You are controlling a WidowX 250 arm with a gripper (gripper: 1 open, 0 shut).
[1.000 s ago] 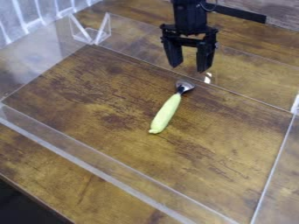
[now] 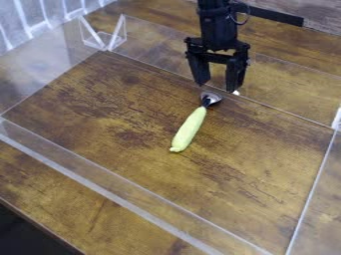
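A utensil with a pale green handle (image 2: pixel 188 130) lies on the wooden board, with a small metallic spoon-like head at its upper end. My black gripper (image 2: pixel 217 80) hangs above and behind the utensil, its two fingers spread apart with nothing between them.
Clear plastic walls (image 2: pixel 134 197) surround the wooden work surface (image 2: pixel 94 110). A small white triangular bracket (image 2: pixel 103 38) is at the back left. The board is otherwise clear on both sides of the utensil.
My gripper has come slightly down and forward toward the utensil. The utensil has not moved.
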